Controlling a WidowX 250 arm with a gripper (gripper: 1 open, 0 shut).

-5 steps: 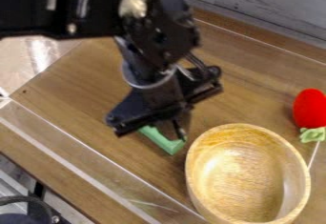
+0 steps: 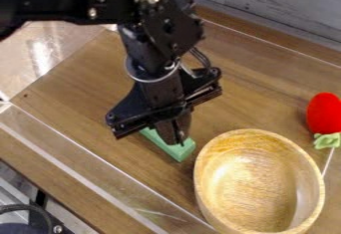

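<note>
My black gripper points down above a flat green block on the wooden table, its fingers looking close together; the lower tips partly cover the block's far end, and I see nothing held between them. Just right of the block sits an empty wooden bowl.
A red object with a green top lies at the right. A grey plank wall runs along the back. The table's left part has clear strips along it. Bare wood is free behind the bowl.
The gripper is now slightly farther left over the green block than about a second ago. The block stays on the table in about the same place.
</note>
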